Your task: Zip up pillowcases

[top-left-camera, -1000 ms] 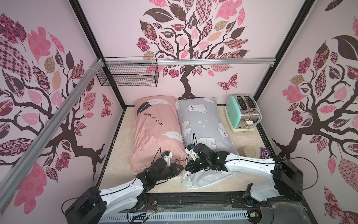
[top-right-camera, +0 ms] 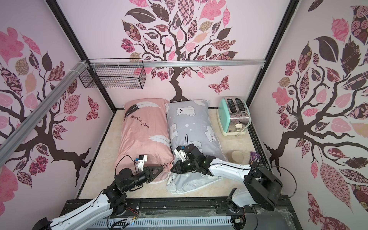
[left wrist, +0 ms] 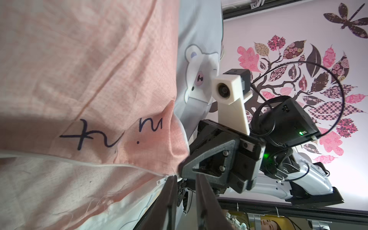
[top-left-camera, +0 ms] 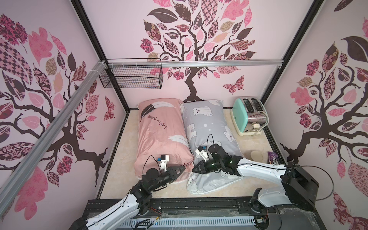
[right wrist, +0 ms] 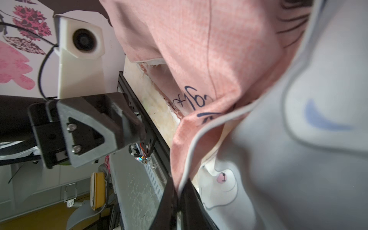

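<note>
The pink pillowcase [top-left-camera: 161, 130] lies on the left, stuffed full, with its open front edge towards me. In the left wrist view a white zipper edge [left wrist: 115, 164] runs along that opening, the lower layer of cloth sagging apart from the upper. My right gripper is shut on the pink corner and its white piping, holding it raised. Just to its left, my left gripper stands part open, with no cloth visible between its fingers. Beside the pink one, the grey bear pillowcase [top-left-camera: 207, 122] lies with its front end flat and empty.
A mint toaster [top-left-camera: 250, 117] stands at the back right, near a round pale dish [top-left-camera: 256, 155] and a small purple packet [top-left-camera: 272, 158]. A wire basket [top-left-camera: 132, 75] hangs at the back left. Bare table shows left of the pink pillowcase.
My left gripper has drawn back to the left, away from the corner. My right gripper has shifted slightly right and away from me, and the pink corner now stretches towards it.
</note>
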